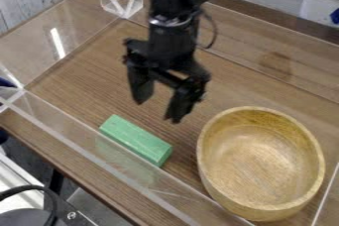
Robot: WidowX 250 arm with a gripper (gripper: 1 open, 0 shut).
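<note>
The black gripper [159, 87] is blurred over the middle of the wooden table, above and apart from a green block [135, 140] at the lower left. Its fingers hang open, as far as the blur shows. To the lower right stands an empty, round, pale yellow bowl [260, 161].
Clear plastic panels [40, 119] run along the left edge. A clear plastic piece [122, 2] stands at the top left, and a white object [319, 4] sits at the top right corner. The table's right rear is bare.
</note>
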